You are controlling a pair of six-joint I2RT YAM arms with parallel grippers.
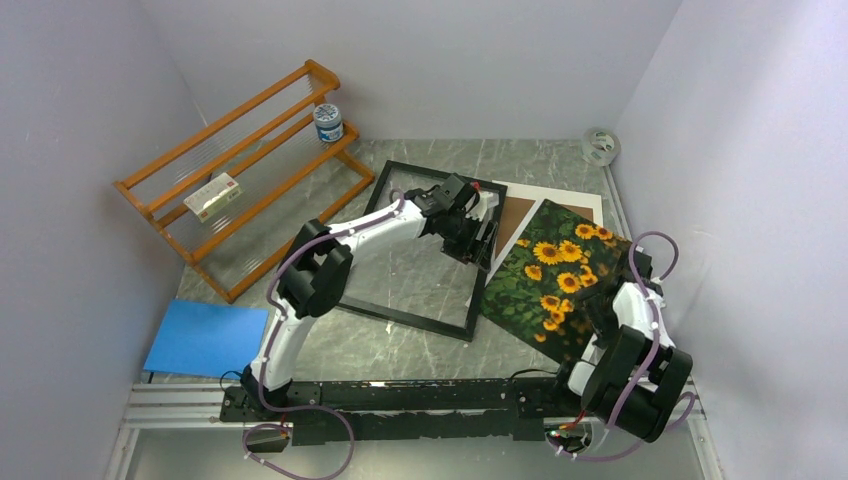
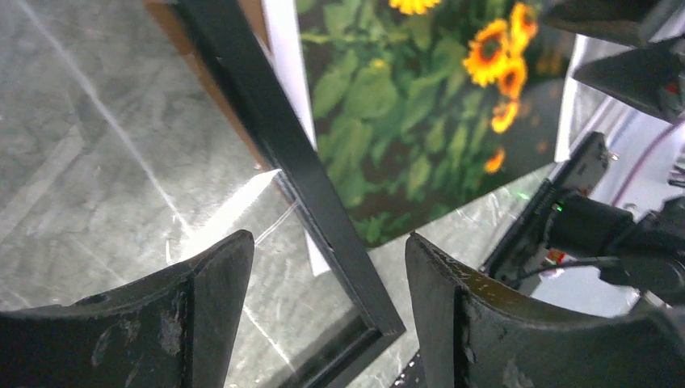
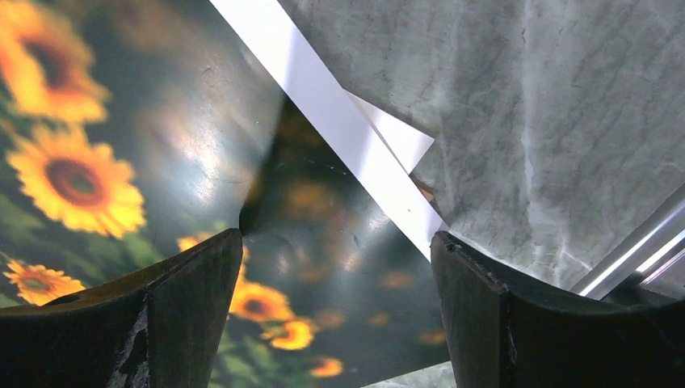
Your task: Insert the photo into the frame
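Note:
The sunflower photo (image 1: 545, 280) lies right of the black picture frame (image 1: 400, 320), over white and brown boards. My left gripper is open above the frame's right bar (image 2: 323, 210), beside the photo's edge, with nothing between its fingers. My right gripper is open low over the photo's right part, its fingertips by the photo's white border (image 3: 363, 162).
A wooden rack (image 1: 240, 210) with a box (image 1: 212, 196) and a jar (image 1: 328, 123) stands at the back left. A blue board (image 1: 205, 340) lies at the front left. A tape roll (image 1: 600, 147) sits at the back right, near the wall.

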